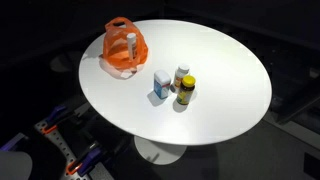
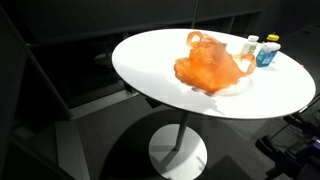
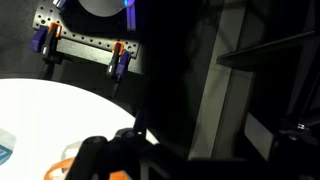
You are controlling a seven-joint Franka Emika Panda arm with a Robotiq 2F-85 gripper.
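Observation:
An orange plastic bag (image 1: pixel 139 56) lies near the table's edge, with an upright white-topped bottle (image 1: pixel 131 40) at it; whether the bottle is inside or behind the bag is hard to tell. Near the table's middle stand a blue and white container (image 1: pixel 161 86), a white-capped bottle (image 1: pixel 181 74) and a dark bottle with a yellow cap (image 1: pixel 186 92), close together. My gripper is open in the wrist view, its dark fingers wide apart and nothing visible between them. Part of the orange bag (image 3: pixel 72 162) shows beside the left finger.
The round white table (image 1: pixel 225 60) has broad free room on its right and far sides. Its single leg rests on a round base (image 2: pixel 178 152). The metal mounting plate (image 3: pixel 85 42) of the arm sits beyond the table edge, above dark floor.

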